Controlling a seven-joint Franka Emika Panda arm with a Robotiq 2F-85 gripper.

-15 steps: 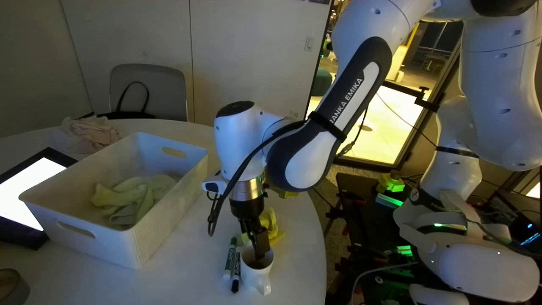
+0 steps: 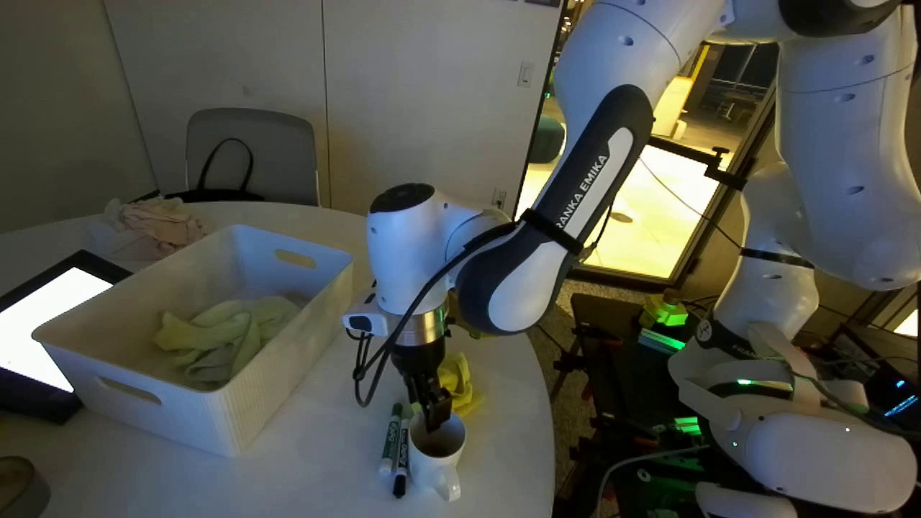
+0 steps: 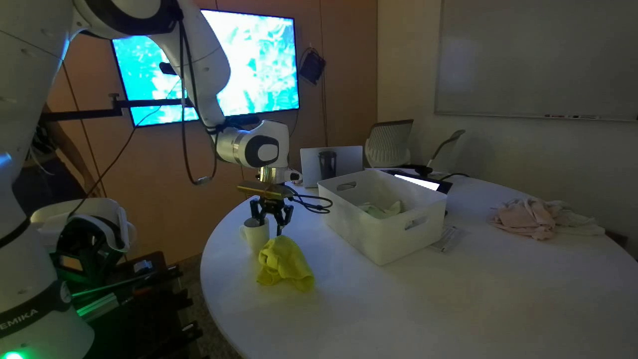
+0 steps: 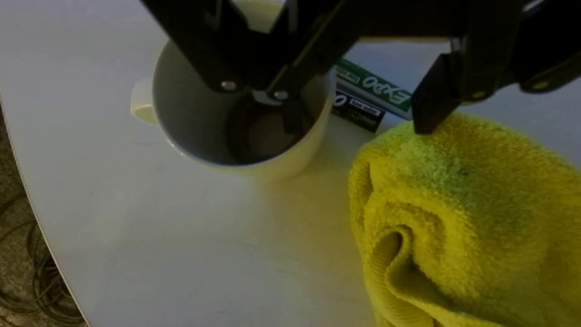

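A white mug [image 2: 436, 453] stands upright near the table's edge, its handle toward the front in exterior view 1. My gripper [image 3: 269, 225] is directly over it, pointing down, with its fingers apart. In the wrist view one finger reaches over the mug's dark inside, while the other finger [image 4: 435, 101] is outside, above the edge of a yellow towel [image 4: 468, 218]. Nothing shows held between them. The towel lies crumpled right beside the mug. Two Expo markers, one green [image 2: 391, 440] and one black [image 2: 401, 457], lie along the mug's other side.
A large white bin [image 2: 233, 414] with pale cloths [image 2: 229, 332] inside stands nearby. A lit screen [image 2: 43, 328] lies beyond it, and a pink cloth [image 3: 526, 218] is heaped farther off. Bare table surrounds the towel in exterior view 2.
The wrist has turned and shifted slightly, and its cable now hangs in a wider loop. The gripper sits a little lower at the mug's mouth. Mug, markers and bin have stayed put.
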